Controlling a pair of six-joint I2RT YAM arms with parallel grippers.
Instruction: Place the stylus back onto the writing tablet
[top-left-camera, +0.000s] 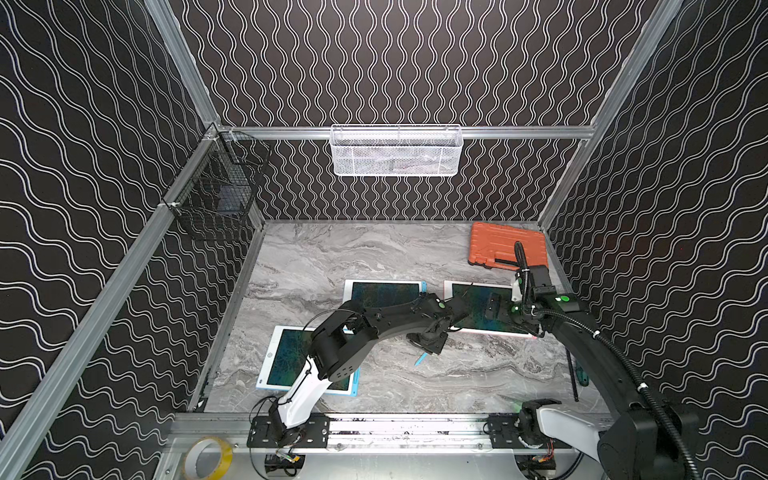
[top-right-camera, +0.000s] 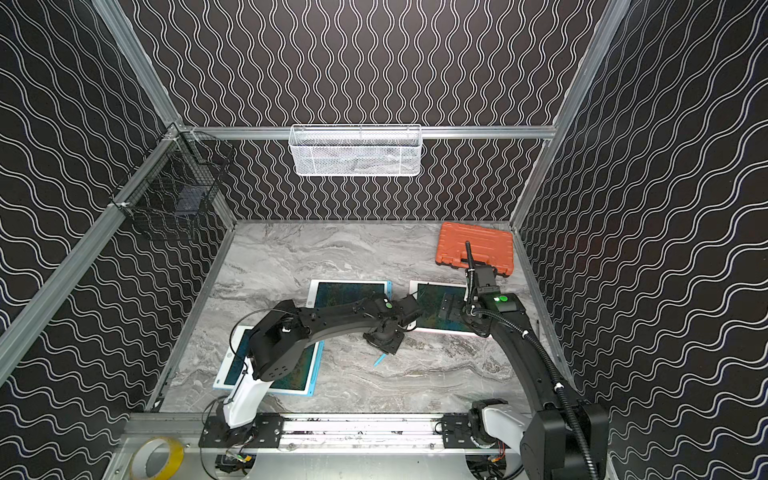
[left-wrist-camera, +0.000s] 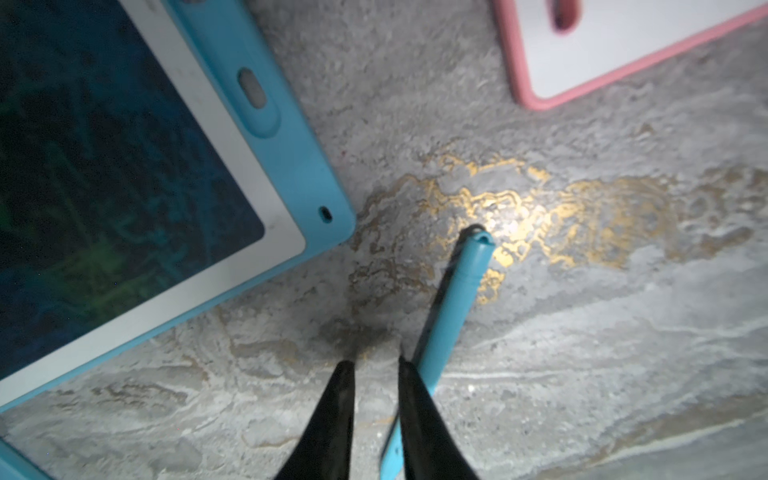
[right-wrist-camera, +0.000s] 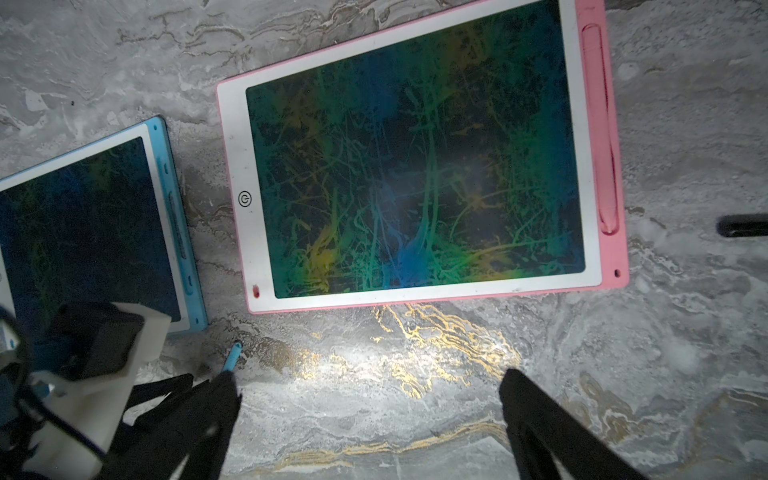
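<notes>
The light-blue stylus (left-wrist-camera: 452, 312) lies on the grey marbled table, slanting below the corner of a blue-edged tablet (left-wrist-camera: 324, 184). My left gripper is over the stylus's lower part, its fingers a narrow gap apart. One finger (left-wrist-camera: 409, 400) crosses in front of the stylus, hiding part of it; I cannot tell whether they touch. From above, the stylus (top-left-camera: 420, 359) pokes out below the left gripper. My right gripper is wide open and empty, near the pink-edged tablet (right-wrist-camera: 606, 256).
A second blue-edged tablet (top-left-camera: 268, 364) lies at the front left. An orange case (top-left-camera: 504, 244) stands at the back right. Dark tools (top-left-camera: 582, 374) lie by the right wall. Bare table is free at the front middle and along the back left.
</notes>
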